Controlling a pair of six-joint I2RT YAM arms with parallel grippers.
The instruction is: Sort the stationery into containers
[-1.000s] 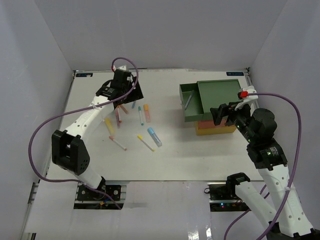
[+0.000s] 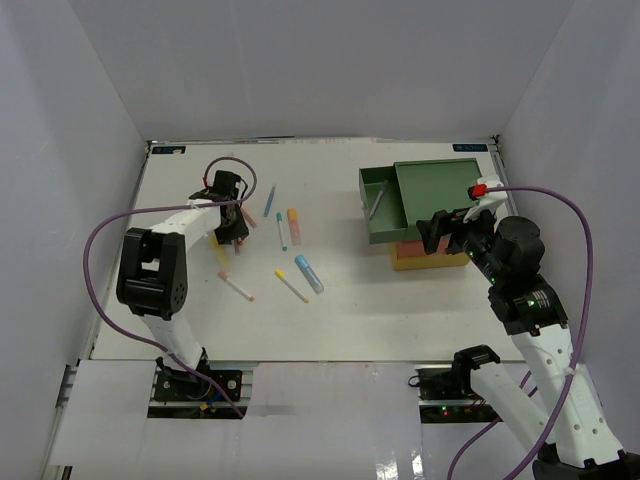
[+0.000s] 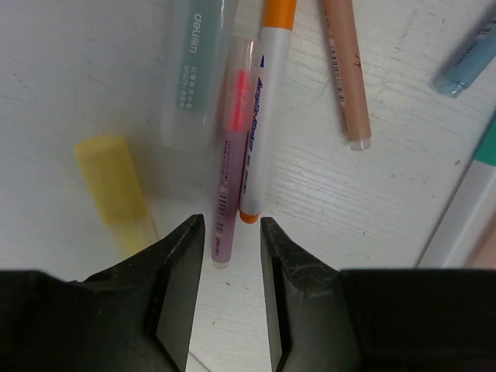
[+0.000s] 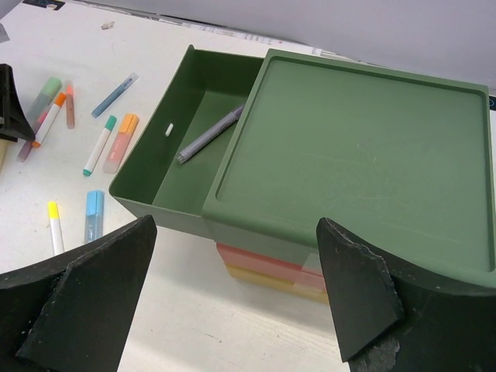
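Observation:
My left gripper is partly open, low over the left side of the table. In the left wrist view, the lower end of a pink pen (image 3: 229, 174) shows between its fingertips, with nothing visibly clamped. A white, orange-capped marker (image 3: 267, 116) lies against that pen, and a green highlighter (image 3: 192, 85) beside it. The yellow highlighter (image 3: 116, 190) and an orange-brown pen (image 3: 346, 74) lie to either side. My right gripper stands open and empty near the green box (image 4: 205, 136), whose uncovered compartment holds a grey pen (image 4: 211, 133).
Nearer the table's middle lie a blue highlighter (image 2: 309, 273), a yellow-capped marker (image 2: 291, 286), an orange highlighter (image 2: 293, 226) and a green-capped marker (image 2: 282, 234). A red-ended marker (image 2: 236, 287) lies front left. Red and yellow boxes (image 2: 425, 260) sit under the green one. The front middle is clear.
The left gripper has moved left and toward the front, and is down closer to the pens. The right arm has barely shifted. The stationery looks unmoved.

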